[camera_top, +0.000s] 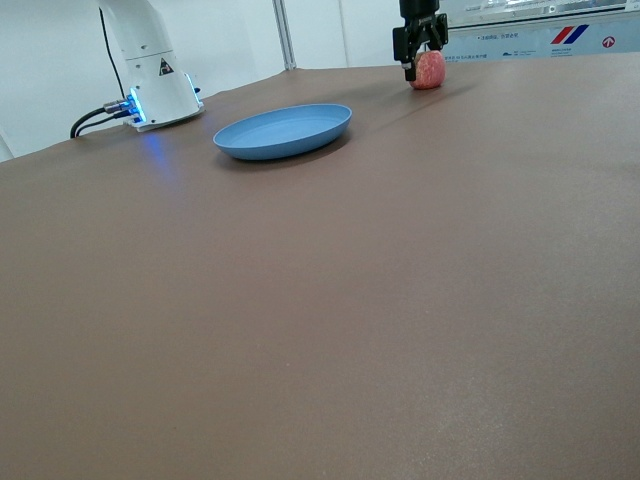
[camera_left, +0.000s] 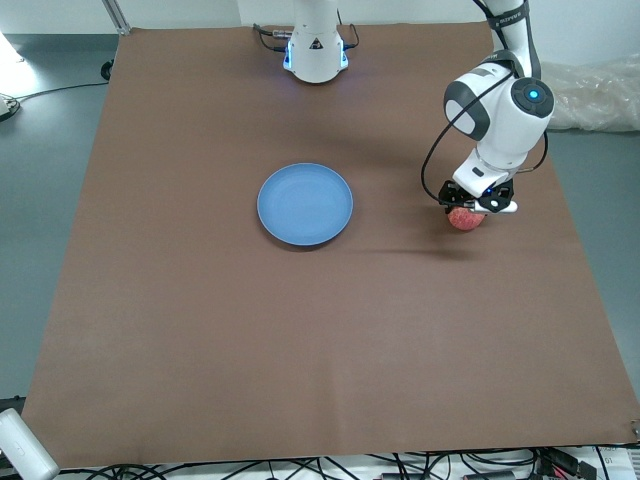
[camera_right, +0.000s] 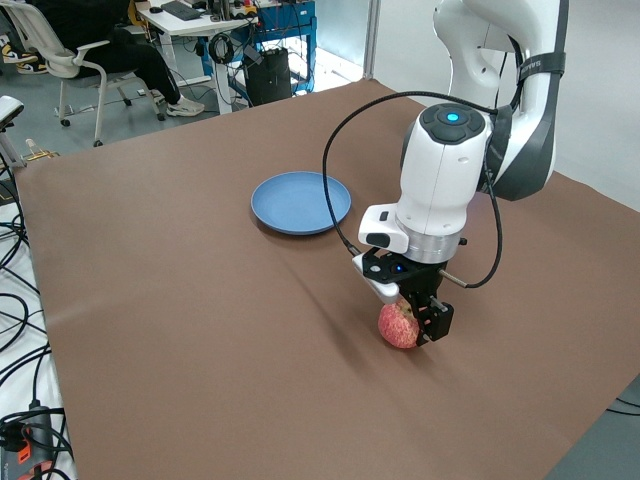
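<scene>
A pinkish-red apple (camera_left: 466, 220) sits on the brown table at the right side, with my black gripper (camera_top: 420, 60) right over and against it; in the top view it touches the gripper's fingers, and in the right view (camera_right: 398, 328) it shows just beside them. Whether the gripper is closed on the apple I cannot tell. A blue plate (camera_left: 305, 204) lies empty on the table, left of the apple in the left view and behind it in the right view.
The brown table (camera_left: 300, 350) is otherwise clear over a wide area. A white robot base (camera_left: 315, 55) stands at the back. Cables and boxes lie beyond the near edge, and plastic wrap (camera_left: 595, 95) is off the right edge.
</scene>
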